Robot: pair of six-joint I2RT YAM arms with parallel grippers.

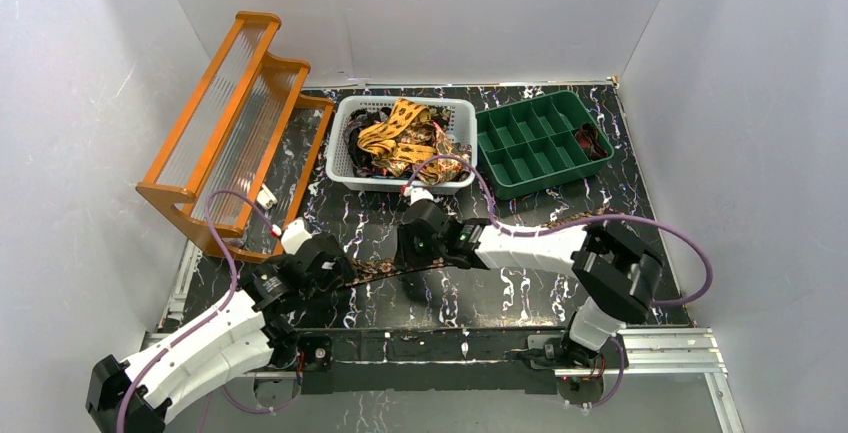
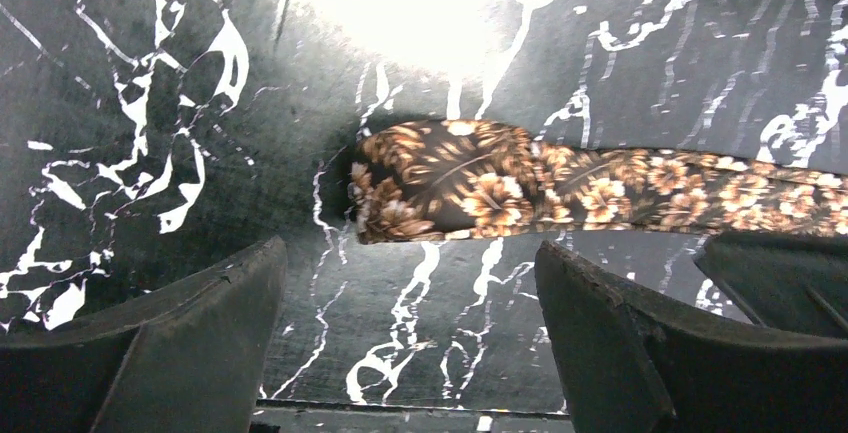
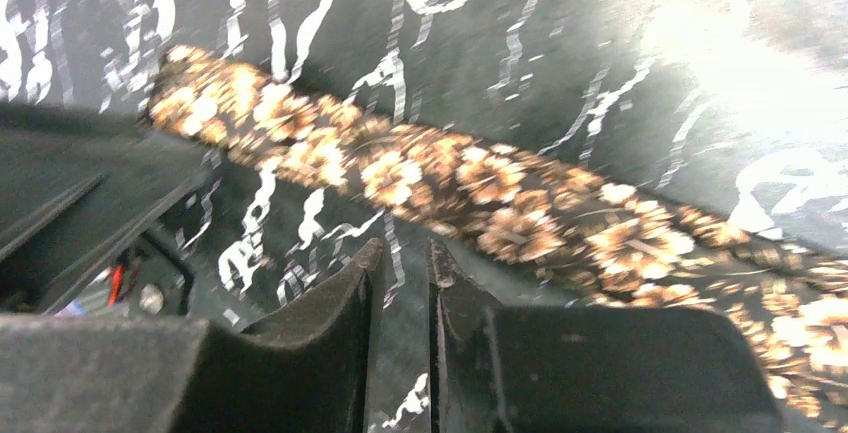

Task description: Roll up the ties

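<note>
A dark tie with tan and cream flowers lies lengthwise on the marbled table, running away to the right behind my right arm. In the left wrist view its near end is a thicker, folded-over bundle, with the flat tie leading off from it. Spread wide, my left gripper faces that bundle and has nothing gripped. My right gripper is nearly closed beside the flat strip; only a narrow gap with table behind shows between its fingertips.
A white basket heaped with ties stands at the back, beside a green compartment tray holding one dark red roll. An orange-framed rack stands at left. My two grippers are close together; front right table is clear.
</note>
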